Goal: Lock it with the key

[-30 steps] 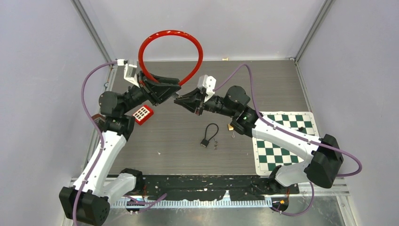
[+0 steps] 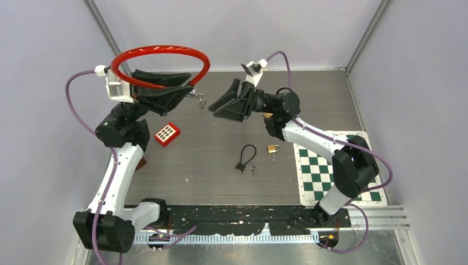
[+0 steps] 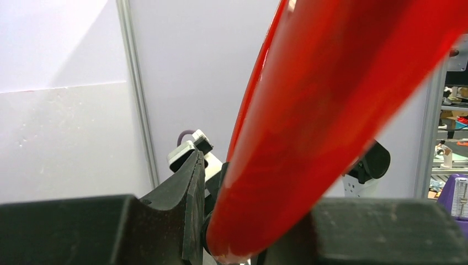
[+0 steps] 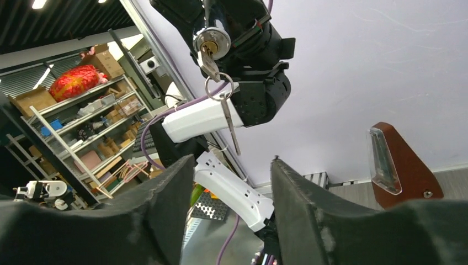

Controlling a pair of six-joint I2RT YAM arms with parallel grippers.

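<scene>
A red ring-shaped cable lock (image 2: 160, 49) is raised above the table, with my left gripper (image 2: 185, 88) shut on it. In the left wrist view the red cable (image 3: 298, 127) crosses close in front of the lens. The right wrist view shows the silver lock cylinder (image 4: 212, 43) facing my right gripper, a key (image 4: 209, 66) in its keyhole. From that key hangs a ring with a second key (image 4: 228, 118). My right gripper stands open and apart from the keys, nothing between its fingers.
On the table lie a red box with white squares (image 2: 167, 134), a small black cable lock (image 2: 240, 167), a brass padlock (image 2: 273, 148) and a green-white checkered board (image 2: 315, 171). The middle of the table is otherwise bare.
My right gripper was closed at the lock's end and is now open and clear of it. The left gripper and red lock have moved left, the ring tilting flatter. Hanging keys now show.
</scene>
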